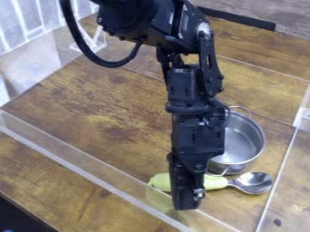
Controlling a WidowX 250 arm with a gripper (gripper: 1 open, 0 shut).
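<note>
My black gripper [189, 190] points down at the lower middle, its tips over a spoon with a pale yellow-green handle [162, 180] and a shiny metal bowl end [253, 183]. It looks shut; whether anything is between its fingers is hidden. A steel pot [240, 140] stands just behind the spoon, to the right of the gripper, partly hidden by the arm.
Clear acrylic walls border the wooden table [85, 100], one crossing in front of the gripper and spoon, another along the right. The left and middle of the table are bare.
</note>
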